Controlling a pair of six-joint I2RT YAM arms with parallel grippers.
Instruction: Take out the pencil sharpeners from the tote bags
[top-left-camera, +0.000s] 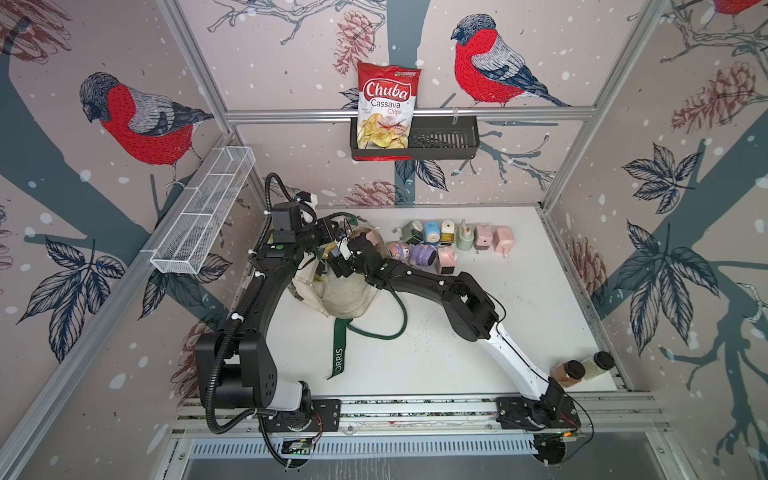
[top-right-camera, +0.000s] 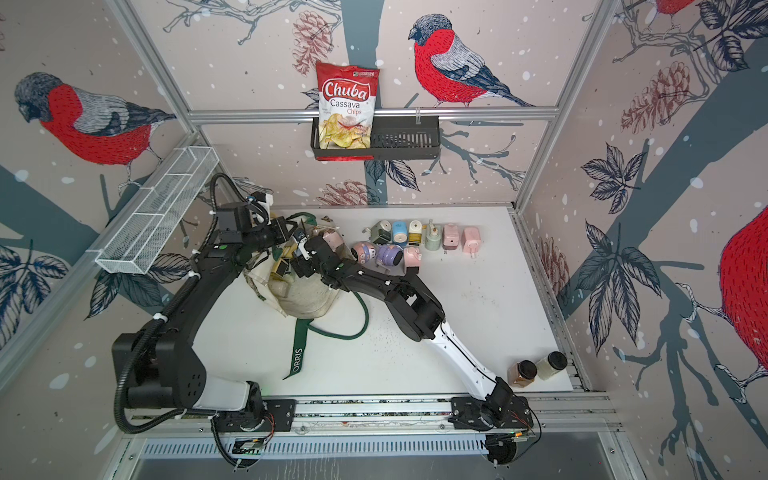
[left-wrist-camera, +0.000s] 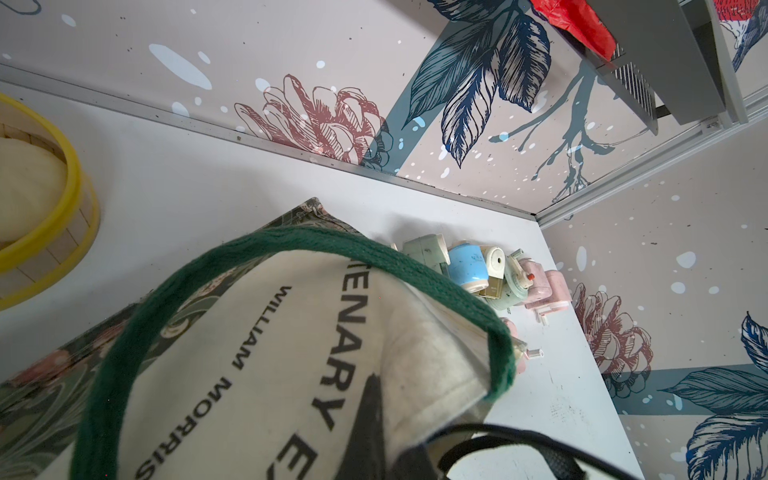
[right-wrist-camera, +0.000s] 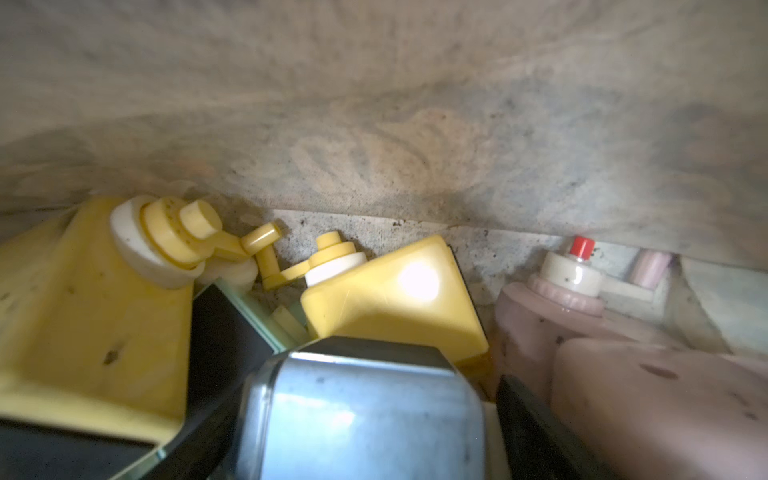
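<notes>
The cream tote bag (top-left-camera: 344, 300) lies at the back left, green strap trailing. My left gripper (top-left-camera: 324, 232) is shut at its rim; in the left wrist view it meets the printed canvas (left-wrist-camera: 312, 360). My right gripper is down inside the bag, fingers either side of a light grey-blue sharpener (right-wrist-camera: 360, 416); whether they grip it I cannot tell. Around it lie yellow sharpeners (right-wrist-camera: 384, 296) and pink ones (right-wrist-camera: 648, 400).
Several sharpeners (top-left-camera: 432, 233) stand right of the bag. Two jars (top-left-camera: 596, 364) stand at the front right. A chips bag (top-left-camera: 384, 108) sits in the rack above. The front middle and right are mostly clear.
</notes>
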